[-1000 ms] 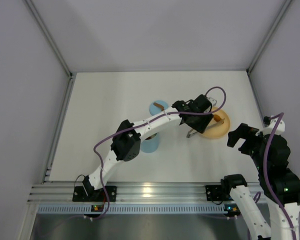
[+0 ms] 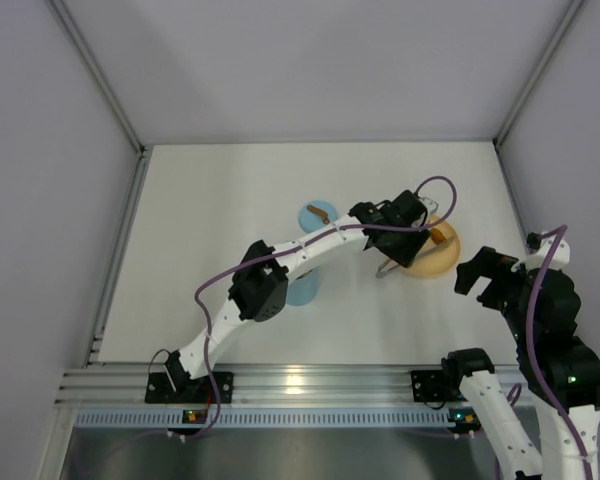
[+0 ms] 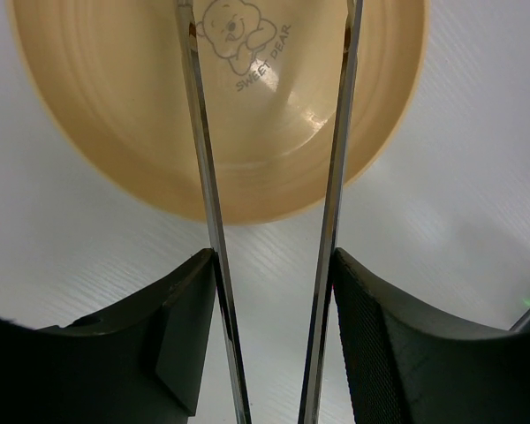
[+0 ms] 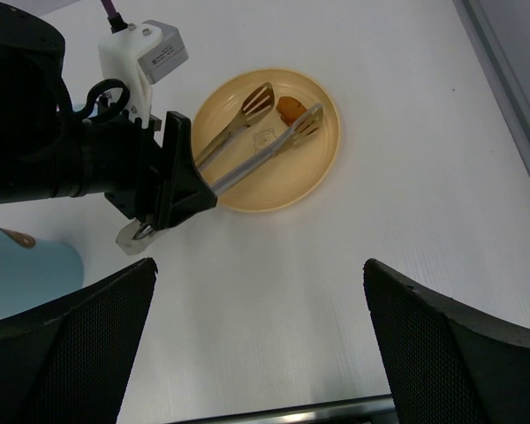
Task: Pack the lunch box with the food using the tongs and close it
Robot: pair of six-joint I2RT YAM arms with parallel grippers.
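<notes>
The tan plate (image 2: 435, 261) (image 3: 115, 124) (image 4: 274, 181) holds an orange-brown food piece (image 2: 438, 235) (image 4: 291, 109). My left gripper is open over it, the two long arms of the metal tongs it holds on either side of that piece in the right wrist view. In the left wrist view the tongs run up past a printed bear, their tips out of frame. A blue lunch box (image 2: 302, 292) (image 4: 31, 278) stands left of the plate, partly hidden by the left arm. My right gripper (image 2: 480, 275) hangs open at the table's right front, nothing between its fingers.
A small blue lid (image 2: 310, 220) with a brown strip on it lies at the back middle, beside the left arm. The table's left half and back are otherwise clear. Metal rails and walls border the table.
The left arm has shifted slightly, with its gripper still over the plate. The right arm and the plate look unmoved.
</notes>
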